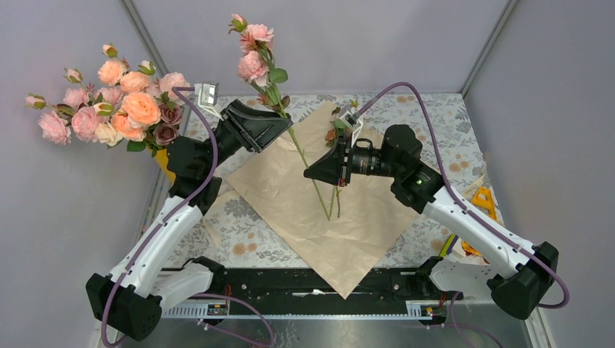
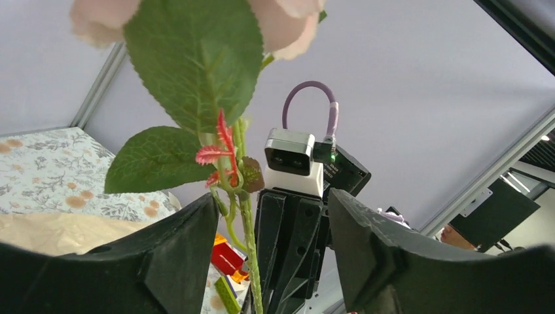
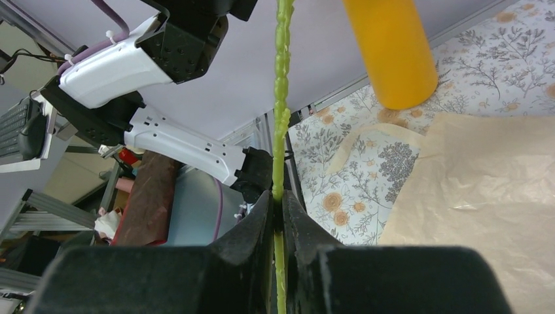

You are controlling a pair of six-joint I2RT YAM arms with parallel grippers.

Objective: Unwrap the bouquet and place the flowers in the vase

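Note:
A pink flower (image 1: 254, 67) on a long green stem (image 3: 281, 111) leans over the table, its blooms toward the back. My right gripper (image 1: 307, 174) is shut on that stem at mid-length. Higher up, just below the leaves, the stem passes between the parted fingers of my left gripper; it runs nearer the left finger (image 2: 186, 245), and a gap shows to the other finger. The yellow vase (image 3: 396, 59) stands at the table's left, full of peach, pink and mauve roses (image 1: 138, 109). In the top view the left arm partly hides it.
Brown paper (image 1: 348, 246) covers the middle of the table. Another flower (image 1: 339, 133) lies on it, partly behind the right gripper. Orange-handled tools (image 1: 484, 200) sit at the right edge. Both arms' grippers are close together over the paper.

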